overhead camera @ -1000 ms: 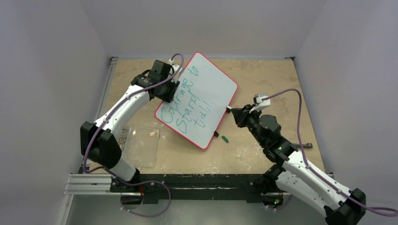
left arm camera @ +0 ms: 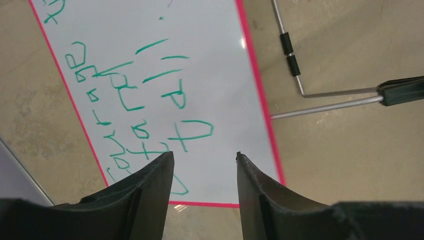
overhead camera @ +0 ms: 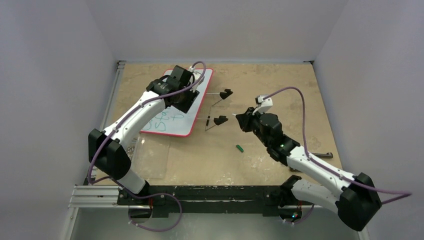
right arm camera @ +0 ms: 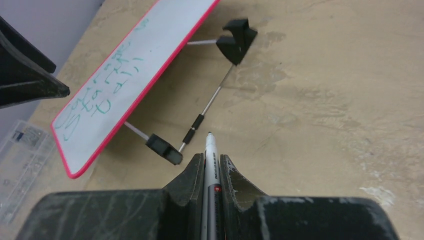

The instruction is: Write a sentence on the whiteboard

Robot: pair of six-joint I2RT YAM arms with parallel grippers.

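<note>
The red-edged whiteboard (left arm camera: 210, 85) carries green handwriting; its top-view part (overhead camera: 165, 127) is partly hidden by my left arm. My left gripper is open above the board, nothing between its fingers. My right gripper is shut on a white marker (right arm camera: 211, 150), tip up, held apart from the board to its right. In the right wrist view the board (right arm camera: 125, 85) sits tilted on stands, left of the marker.
A clear plastic case (overhead camera: 152, 155) lies at the front left. A small green object (overhead camera: 239, 148) lies mid-table. Metal stands (overhead camera: 220, 120) reach right of the board. The table's right part is mostly clear.
The whiteboard has shifted left and tilted, showing its stands at the right. My left gripper has moved slightly right; my right gripper, still holding the marker, has moved slightly left.
</note>
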